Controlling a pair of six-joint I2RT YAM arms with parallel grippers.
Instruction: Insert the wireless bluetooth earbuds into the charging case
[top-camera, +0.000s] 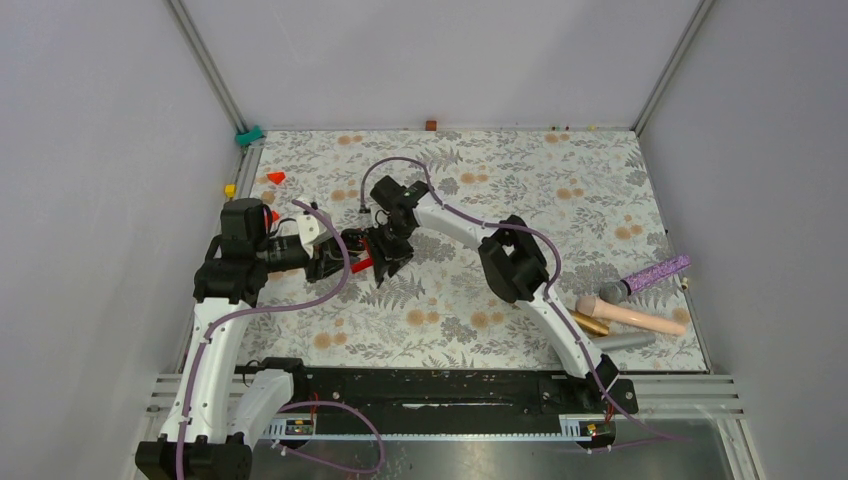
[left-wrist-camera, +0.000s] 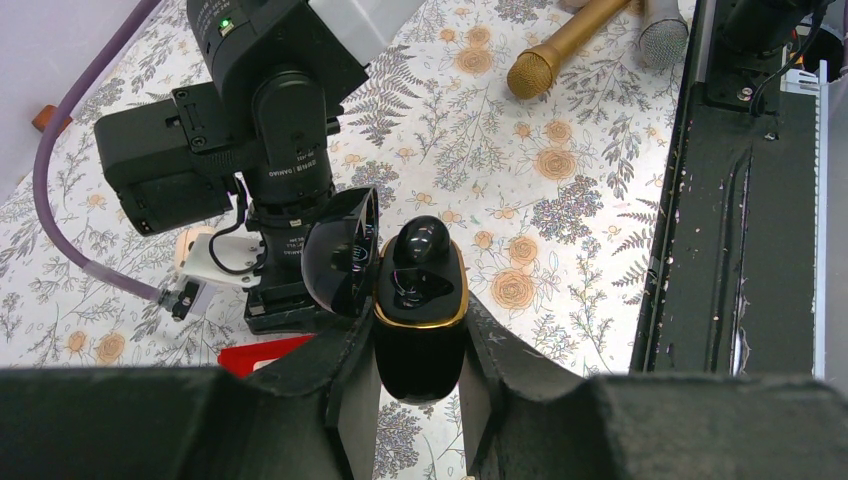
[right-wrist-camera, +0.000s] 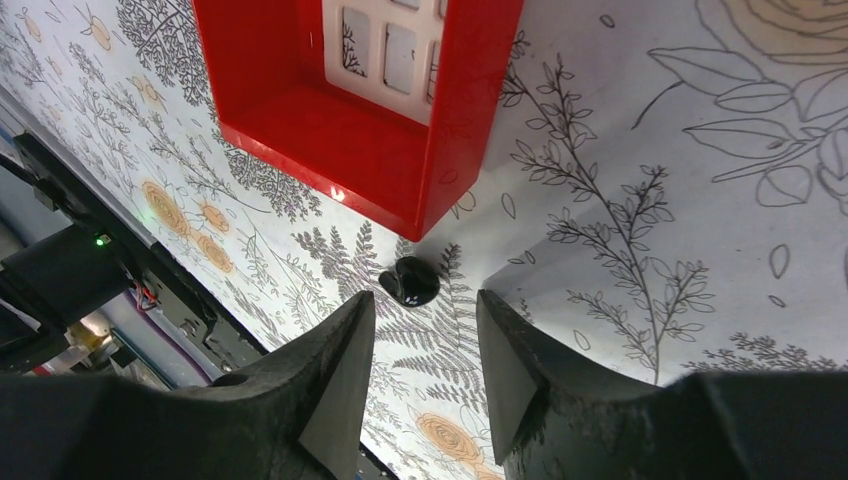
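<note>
My left gripper (top-camera: 332, 258) is shut on the open black charging case (left-wrist-camera: 420, 350), its lid (left-wrist-camera: 335, 255) raised and one glossy earbud shape (left-wrist-camera: 423, 240) in its top. A small black earbud (right-wrist-camera: 412, 282) lies on the floral mat below a red box (right-wrist-camera: 330, 160). My right gripper is open just over that earbud, empty between its fingertips. In the top view the right arm hides the earbud.
Several microphones (top-camera: 640, 320) lie at the right of the mat. Small red pieces (top-camera: 276, 177) are at the back left. The mat's back right half is mostly clear.
</note>
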